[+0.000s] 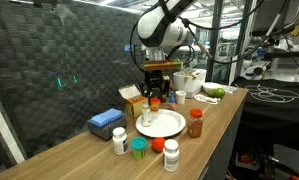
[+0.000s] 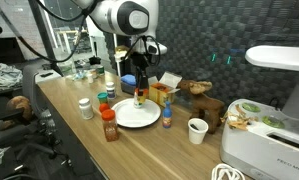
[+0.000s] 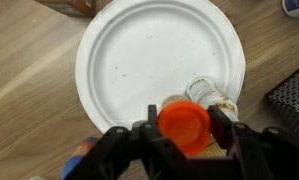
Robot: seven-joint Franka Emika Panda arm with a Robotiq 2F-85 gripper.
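Note:
Shut on the orange-red lid [image 3: 184, 126] of a small bottle, my gripper points down over the far part of the white plate [image 3: 149, 55]. In exterior view 1 the held bottle's orange top [image 1: 155, 104] shows beneath the gripper [image 1: 158, 97]. Close beside it is a white-capped bottle [image 1: 146, 115] on the plate; the wrist view shows this white bottle [image 3: 211, 95] right against the held one. Whether the held bottle's base touches the plate cannot be told, as its lower part is mostly hidden.
A red-lidded jar [image 1: 195, 123] is at the plate's right. In front lie a red tomato-like object [image 1: 158, 145], a green-lidded jar [image 1: 139, 147] and white bottles [image 1: 171, 154]. Behind are an open cardboard box [image 1: 133, 100] and a blue container [image 1: 107, 119]. The plate's near part is clear.

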